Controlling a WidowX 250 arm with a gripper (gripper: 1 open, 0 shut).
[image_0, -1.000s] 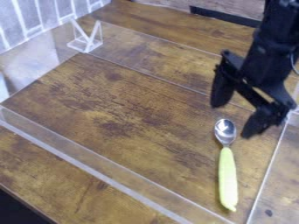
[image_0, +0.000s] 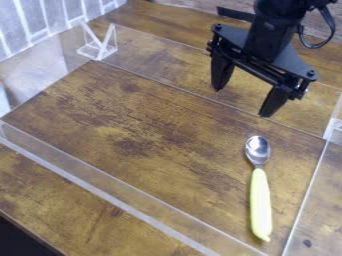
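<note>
My black gripper (image_0: 249, 82) hangs open at the upper right of the camera view, its two fingers apart with nothing between them. Below it, a spoon (image_0: 259, 180) with a metal bowl and a pale yellow handle lies on the wooden surface (image_0: 127, 150), bowl toward the back, handle toward the front. The gripper is above and behind the spoon, apart from it.
Clear plastic walls border the wooden area along the left, back and right. A small clear plastic bracket (image_0: 99, 42) stands at the back left, near a white slatted rail. The middle and left of the wood are clear.
My gripper has moved up in the view, toward the back and away from the spoon, and slightly left. The spoon lies where it was.
</note>
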